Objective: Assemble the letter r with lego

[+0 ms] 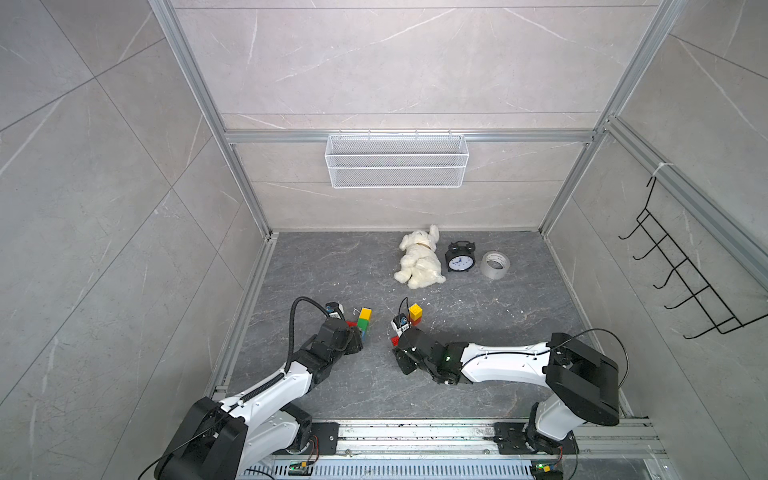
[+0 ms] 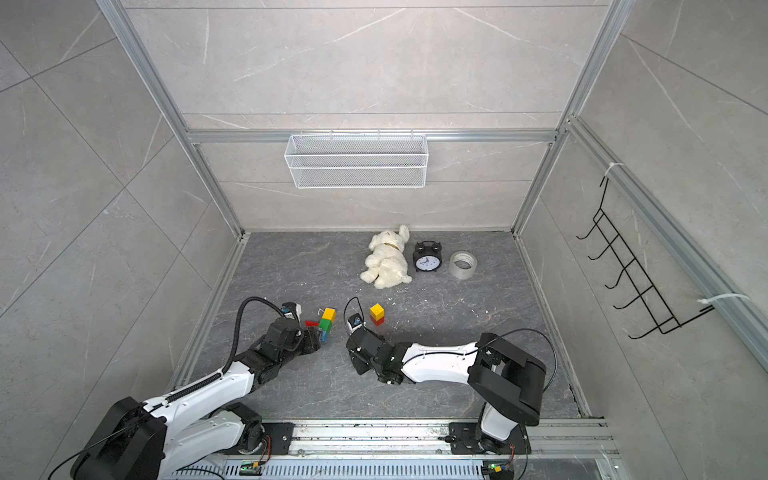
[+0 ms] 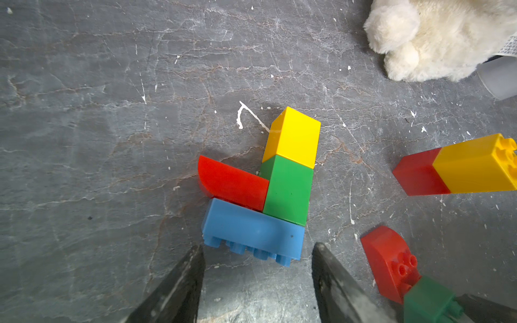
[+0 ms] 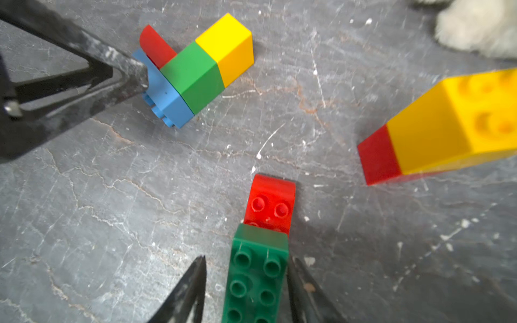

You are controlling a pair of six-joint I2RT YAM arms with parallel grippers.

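A group of bricks lies on the floor: blue [image 3: 253, 231], red [image 3: 231, 185], green [image 3: 288, 193] and yellow [image 3: 295, 137]. My left gripper stands open just beside the blue brick, nothing between its fingers. My right gripper is open, its fingers either side of a studded dark green brick [image 4: 255, 258]; whether they touch it cannot be told. A red curved brick [image 4: 269, 199] adjoins that green brick. To the right stands a yellow brick [image 4: 425, 140] on a red one [image 4: 377, 156].
A white plush toy [image 1: 420, 260], black alarm clock [image 1: 460, 257] and tape roll [image 1: 495, 264] lie at the back. A wire basket [image 1: 396, 160] and hook rack hang on the walls. The floor's left and right sides are clear.
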